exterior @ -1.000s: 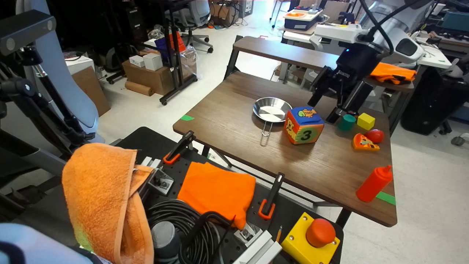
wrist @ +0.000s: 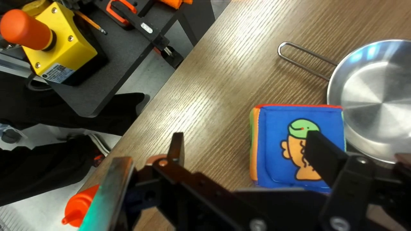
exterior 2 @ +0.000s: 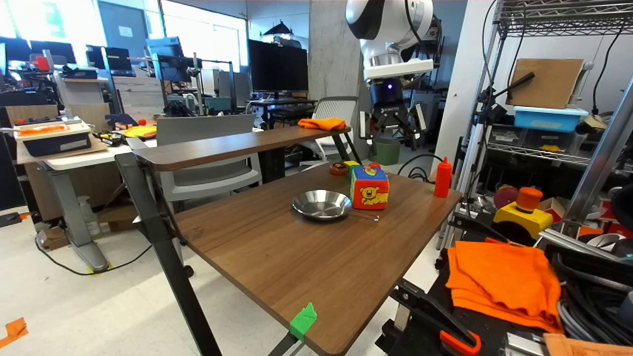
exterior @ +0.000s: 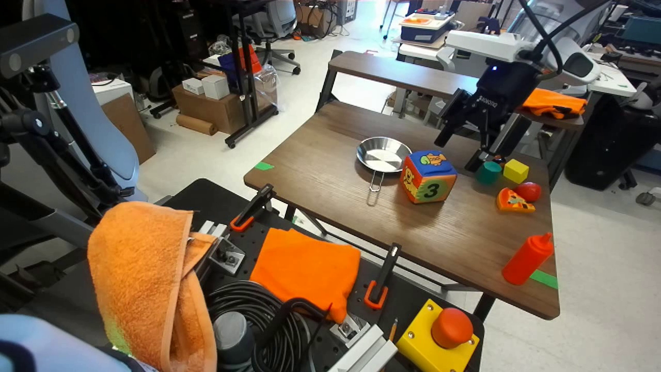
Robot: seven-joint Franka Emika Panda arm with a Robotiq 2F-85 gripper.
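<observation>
My gripper stands open above the far part of the table, nothing between its fingers. In exterior view 2 the gripper hangs well above the tabletop. A soft cube with a blue top and a number 3 sits mid-table. In the wrist view the cube is partly covered by one finger. Close beside it lies a metal pan, its wire handle toward the table's near edge. A green cup-like piece, a yellow block, a red round piece and a toy pizza slice are grouped at the right.
A red squeeze bottle stands near the right front corner. Behind the table runs a raised shelf with an orange cloth on it. The left and front of the tabletop are otherwise clear. A cart with a yellow emergency-stop box adjoins the front.
The arm and gripper have shifted slightly to the right in exterior view 1. The gripper looks open in both frames, and the objects on the table have not moved.
</observation>
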